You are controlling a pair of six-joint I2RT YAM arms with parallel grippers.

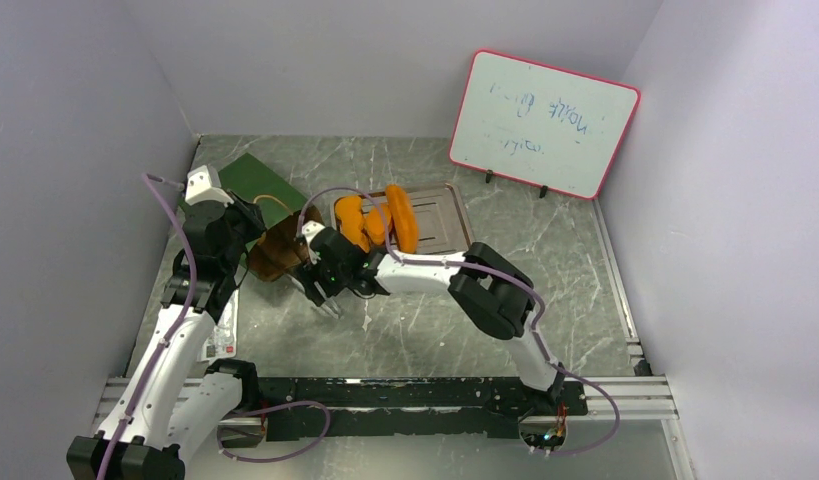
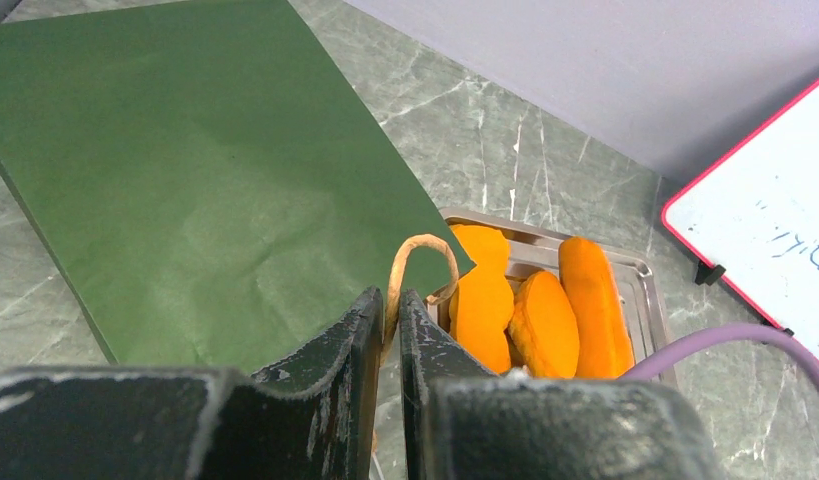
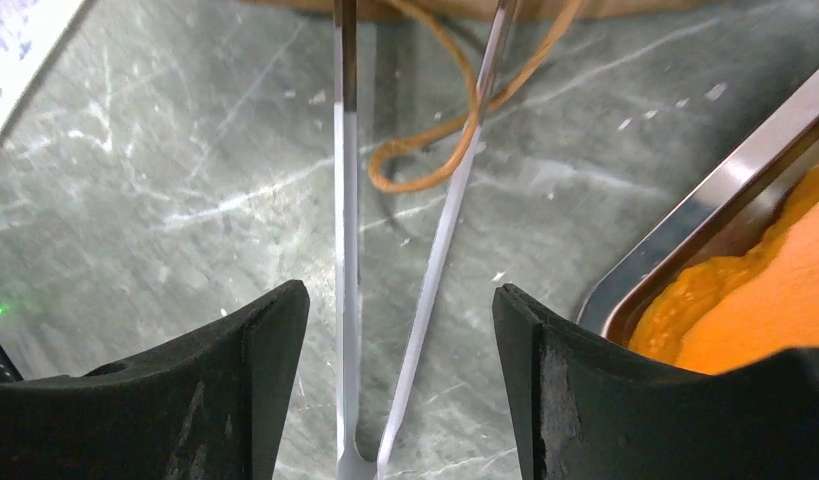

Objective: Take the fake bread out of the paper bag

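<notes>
The green and brown paper bag (image 1: 275, 246) lies at the back left, its green side (image 2: 175, 180) filling much of the left wrist view. My left gripper is shut on its twisted paper handle (image 2: 421, 241). My right gripper stands open over metal tongs (image 3: 347, 260), which lie on the table with their far ends toward the bag's edge, near a looped handle (image 3: 415, 180). Orange bread pieces (image 1: 403, 220) lie in the metal tray to the right of the bag. Whether more bread is inside the bag is hidden.
The tray (image 1: 443, 220) sits at the back middle. A whiteboard (image 1: 540, 125) stands at the back right, walls surround the table, and a white printed item (image 1: 220, 330) lies beside the left arm. The table's right side is clear.
</notes>
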